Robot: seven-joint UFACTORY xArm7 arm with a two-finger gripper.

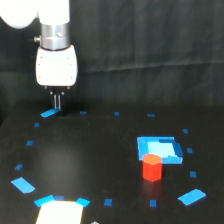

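My gripper point(57, 100) hangs at the back left of the dark table, below the white arm. Its two thin dark fingers stand close together, and nothing shows clearly between them; the view is too small to tell how far apart they are. A red block point(151, 168) stands on the right half, at the front edge of a blue tray point(174, 159). The gripper is well away from both. Something pale point(155, 150) shows inside the tray, partly behind the block.
A cream-coloured object point(60, 212) is cut off by the bottom edge at the left. Flat blue marks, such as a long strip point(192, 197) at the front right, are scattered over the table. The middle is clear.
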